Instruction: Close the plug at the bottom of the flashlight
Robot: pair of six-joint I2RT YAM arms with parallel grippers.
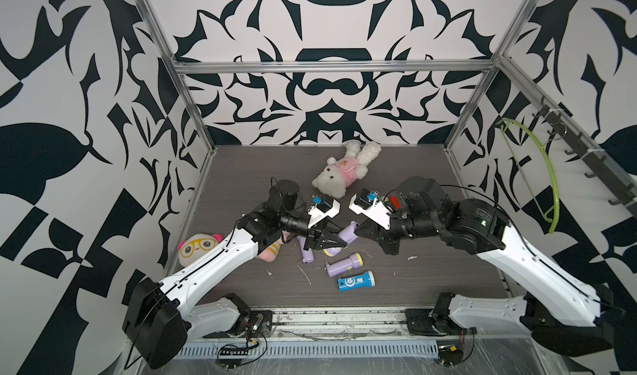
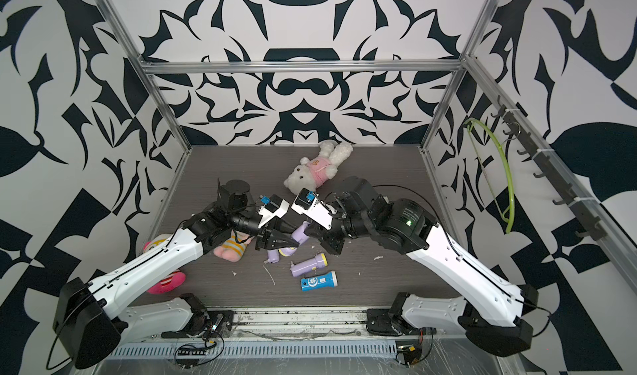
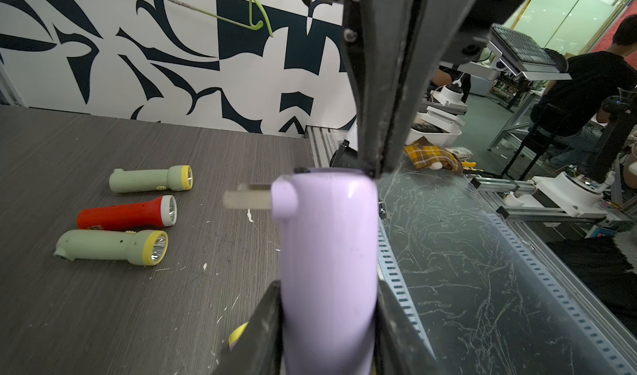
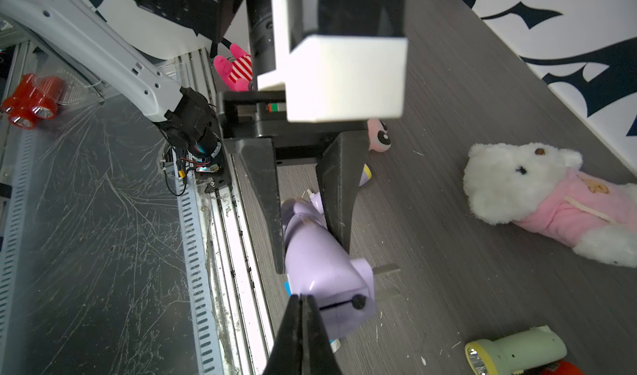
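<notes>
A lavender flashlight (image 3: 328, 242) stands upright in the left wrist view, with my left gripper shut on its body. From a round hub near its top end, the metal plug prongs stick out sideways; the right wrist view shows the prongs (image 4: 387, 269) pointing right. My right gripper is shut, its fingertips together with nothing between them. They sit at the flashlight's slotted end, to the left of the prongs and clear of them. Whether they touch that end, I cannot tell.
Below the arms lie another lavender flashlight (image 1: 343, 265) and a blue one (image 1: 356, 281). Green flashlights (image 3: 112, 246) and a red one (image 3: 126, 214) rest on the table. A white plush toy (image 4: 521, 182) lies farther back. Much of the right side is bare.
</notes>
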